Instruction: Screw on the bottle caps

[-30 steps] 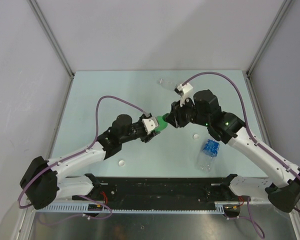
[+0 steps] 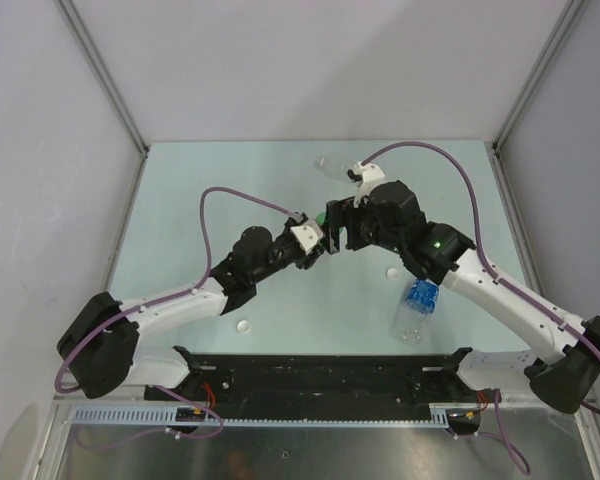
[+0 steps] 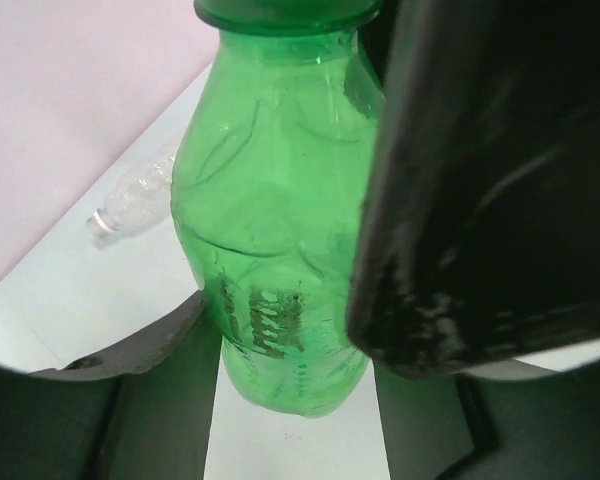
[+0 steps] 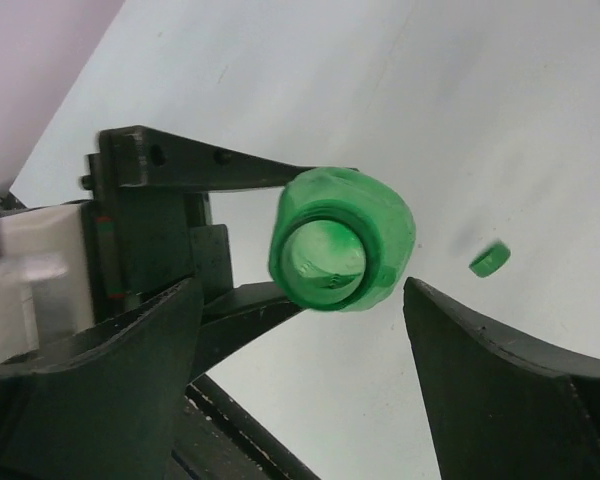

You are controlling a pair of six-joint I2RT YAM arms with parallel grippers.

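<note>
My left gripper (image 2: pixel 308 245) is shut on a green bottle (image 3: pixel 275 180), held upright, with a green cap (image 3: pixel 285 12) at its top. My right gripper (image 2: pixel 335 225) is over that bottle top, its fingers apart; in the right wrist view the round green top (image 4: pixel 320 260) shows between and beyond them. Whether the cap is screwed down I cannot tell. A small green piece (image 4: pixel 489 258), perhaps a cap, lies below on the table.
A clear bottle (image 2: pixel 335 168) lies at the back. A blue-labelled bottle (image 2: pixel 416 310) lies front right. White caps (image 2: pixel 243 326) (image 2: pixel 392 273) lie on the pale table (image 2: pixel 190 190); its left part is clear.
My left gripper has risen slightly toward the back right with the bottle. My right gripper has shifted a little and turned over the bottle's top.
</note>
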